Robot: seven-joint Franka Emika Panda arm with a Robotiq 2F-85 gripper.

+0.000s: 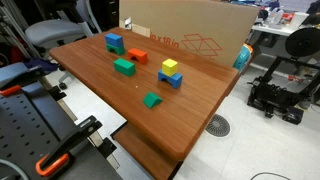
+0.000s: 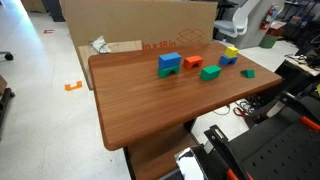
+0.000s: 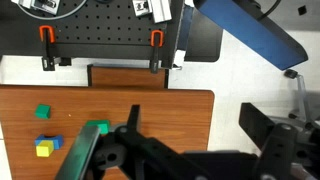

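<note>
On the wooden table (image 1: 190,118) are several small toy blocks. A blue block (image 1: 114,40) rests on a green one at the table's far left in exterior view 1. Near it lie a red block (image 1: 138,57) and a green block (image 1: 124,67). Toward the right, a yellow block (image 1: 170,65) sits on a blue block (image 1: 171,79), with a small green piece (image 1: 152,100) by itself in front. In the wrist view my gripper is open, its dark fingers wide apart with bare table and floor between them; the green block (image 3: 97,126) partly shows beside the left finger.
A tall cardboard panel (image 1: 190,30) stands behind the table. My dark base platform (image 3: 125,45) with orange-edged clamps is separated from the table by a gap. In exterior view 2, the table's near left stretch (image 2: 125,105) is bare.
</note>
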